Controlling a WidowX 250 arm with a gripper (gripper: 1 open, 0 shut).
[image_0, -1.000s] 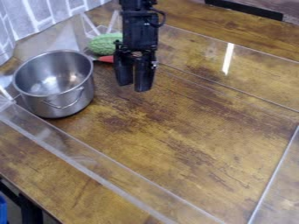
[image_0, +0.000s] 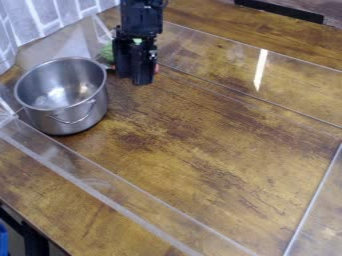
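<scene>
My black gripper (image_0: 135, 66) hangs at the top centre, just right of and behind a steel pot (image_0: 62, 100) on the wooden table. It partly covers a green object (image_0: 107, 52) and a small red object behind it, so little of either shows. I cannot tell whether the fingers are open or shut, or whether anything is between them.
Clear panels (image_0: 120, 185) border the work area on the tabletop (image_0: 214, 140). The middle and right are bare wood. A pale translucent curtain (image_0: 34, 20) stands at the back left.
My gripper has moved left and back, toward the green and red objects, and now covers more of them. The pot has not moved.
</scene>
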